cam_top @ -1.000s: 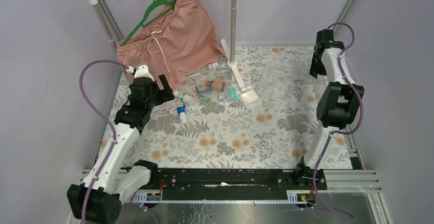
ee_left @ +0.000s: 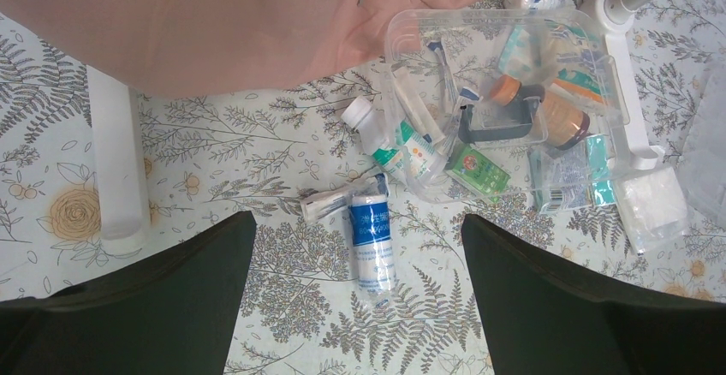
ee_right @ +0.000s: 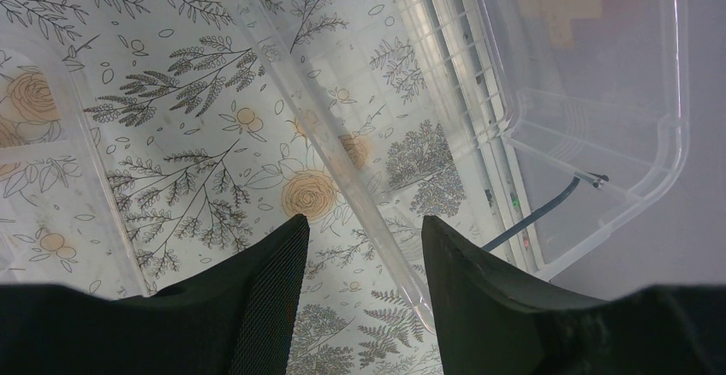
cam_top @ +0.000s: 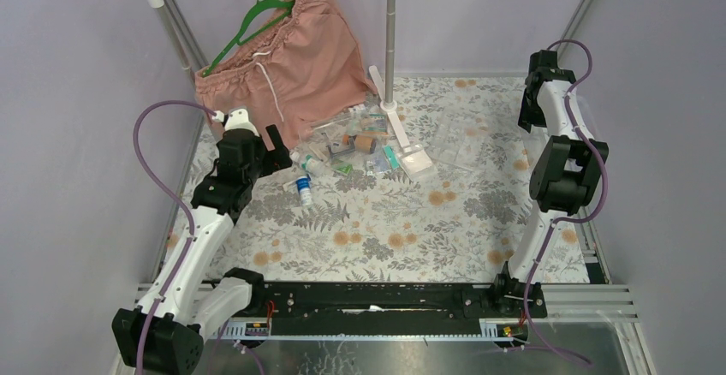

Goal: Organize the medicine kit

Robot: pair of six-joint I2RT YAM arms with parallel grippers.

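Note:
A clear plastic box (ee_left: pixel 492 17) stands at the back of the table. Within its outline appear an amber bottle (ee_left: pixel 568 124), a green packet (ee_left: pixel 478 172) and several other supplies. A white-capped bottle (ee_left: pixel 370 127) crosses the box's left edge; whether it lies inside is unclear. Outside, in front, are a blue-and-white wrapped roll (ee_left: pixel 372 242) and a small packet (ee_left: pixel 324 206). Above them my left gripper is open and empty. At the far right, my right gripper has a clear container (ee_right: pixel 377 229) with a cross mark between its slightly parted fingers; the exact contact is hard to see.
Pink shorts (cam_top: pixel 300 58) hang at the back left, by a rack pole (cam_top: pixel 390 32) and its foot (ee_left: pixel 629 84). A white gauze packet (ee_left: pixel 652 208) lies right of the box, with another clear tray (cam_top: pixel 455 144) beyond. The table's front middle is free.

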